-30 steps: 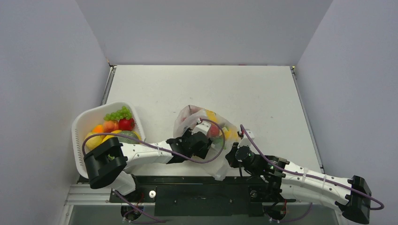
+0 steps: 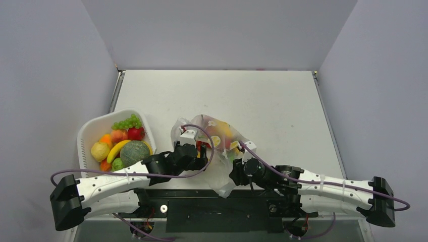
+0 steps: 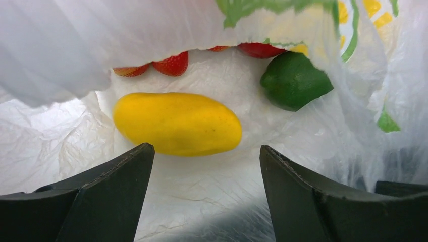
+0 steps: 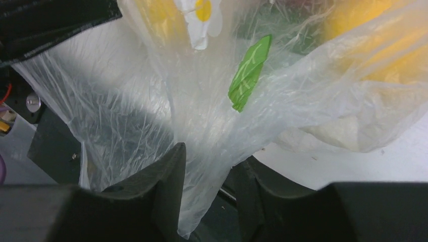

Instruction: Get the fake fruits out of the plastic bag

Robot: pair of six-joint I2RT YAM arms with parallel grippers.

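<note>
The crumpled plastic bag (image 2: 212, 122) lies at the front middle with fruits inside. In the left wrist view my left gripper is open at the bag's mouth, facing a yellow elongated fruit (image 3: 176, 121); a green fruit (image 3: 295, 80) and strawberries (image 3: 170, 63) lie behind, under the plastic. My right gripper is at the bag's front edge, with plastic running down between its fingers; whether it grips the plastic is unclear.
A white basket (image 2: 86, 138) full of fruits stands at the left. The back and right of the white table (image 2: 272, 101) are clear, with walls around.
Both arms have moved leftward. The bag's near part has shifted toward the front and left, and its top has changed shape.
</note>
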